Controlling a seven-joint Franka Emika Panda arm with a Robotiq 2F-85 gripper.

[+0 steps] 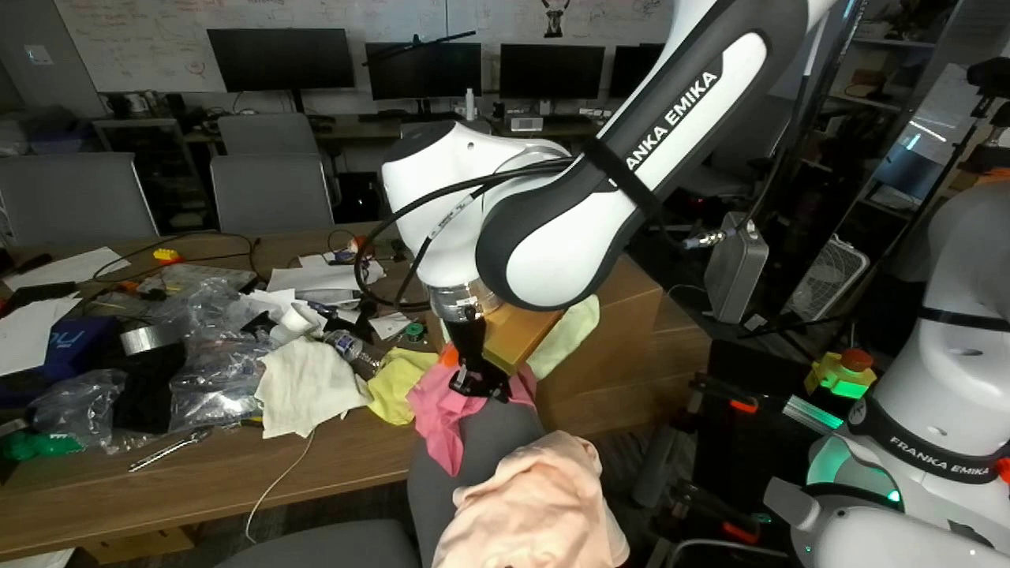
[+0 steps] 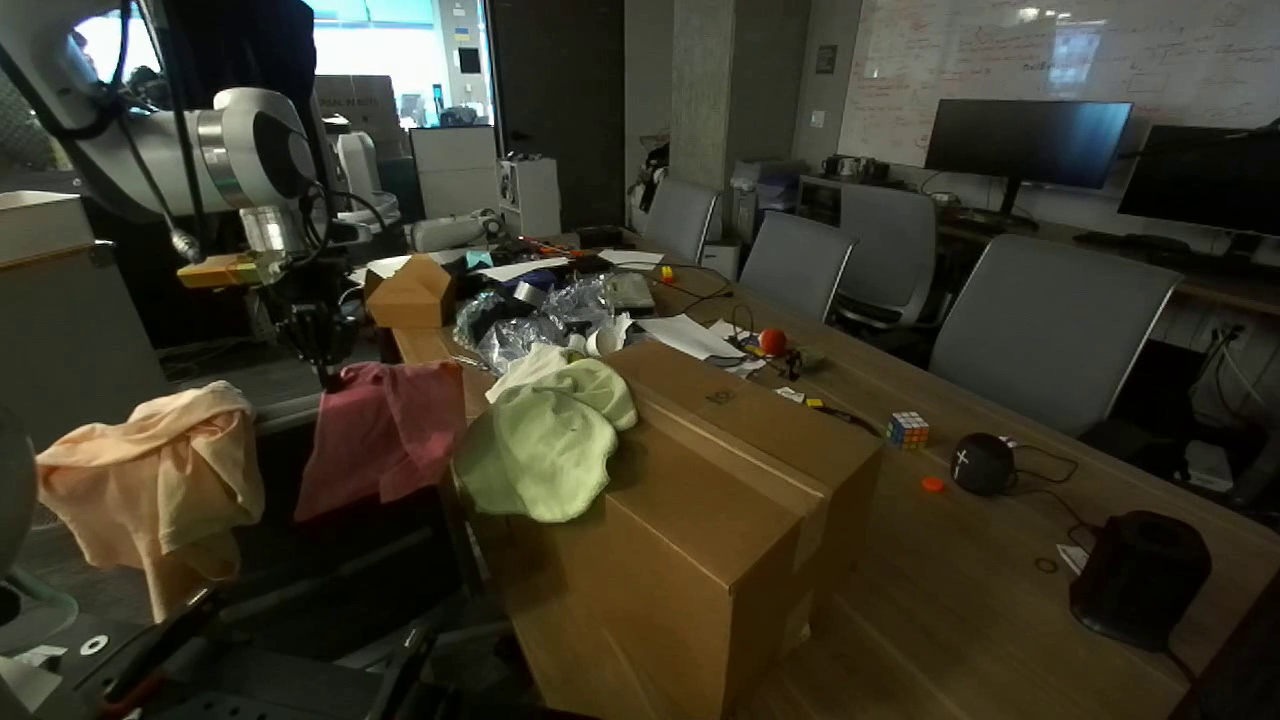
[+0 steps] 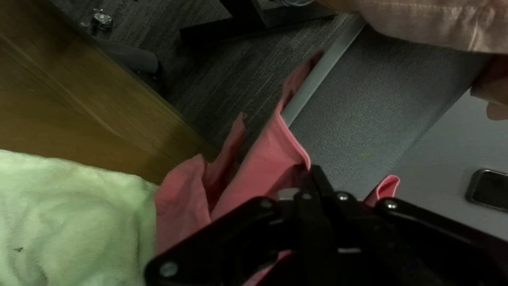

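Observation:
A pink cloth [image 2: 386,426] is draped over the top of a grey chair back [image 3: 366,102] beside the table. My gripper [image 1: 479,386] is down at the cloth's upper edge, its fingers closed. In the wrist view the closed fingertips [image 3: 315,172] meet a raised fold of the pink cloth [image 3: 266,164], and pink fabric comes out on both sides of them. The pinch point itself is mostly hidden by the black fingers.
A pale green cloth [image 2: 558,438] drapes over a large cardboard box [image 2: 708,528] near the gripper. A peach cloth [image 1: 530,502] lies in front. Yellow [image 1: 399,383] and white cloths [image 1: 310,386] and plastic bags [image 1: 213,364] crowd the table.

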